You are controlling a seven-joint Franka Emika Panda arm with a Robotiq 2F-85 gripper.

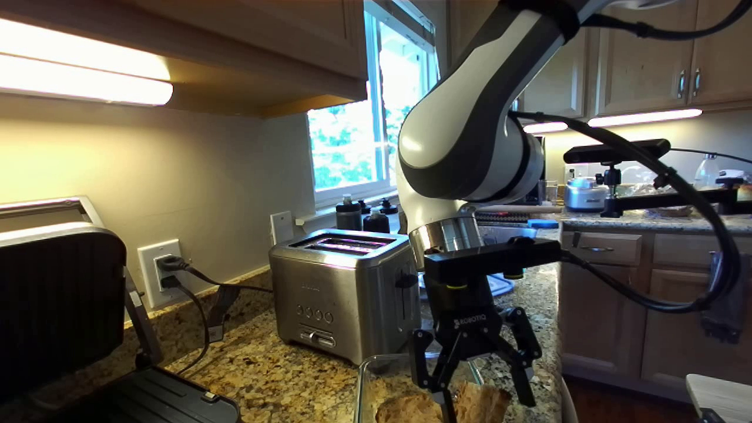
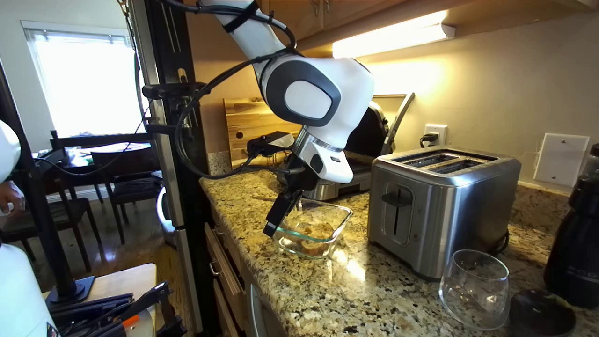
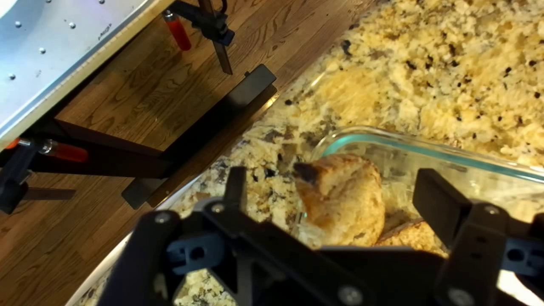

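Several pieces of toasted bread lie in a clear glass dish on the granite counter. One piece leans against the dish's side nearer the counter edge. My gripper is open and tilted over the dish. In the wrist view, its fingers stand wide apart on either side of that leaning bread, with nothing held between them. Whether the fingertips touch the bread is not clear. Behind the dish stands a steel toaster, its top slots showing no bread.
An open grill press sits on the counter by the wall. A clear drinking glass stands in front of the toaster. The counter's edge runs close beside the dish, with the floor beyond.
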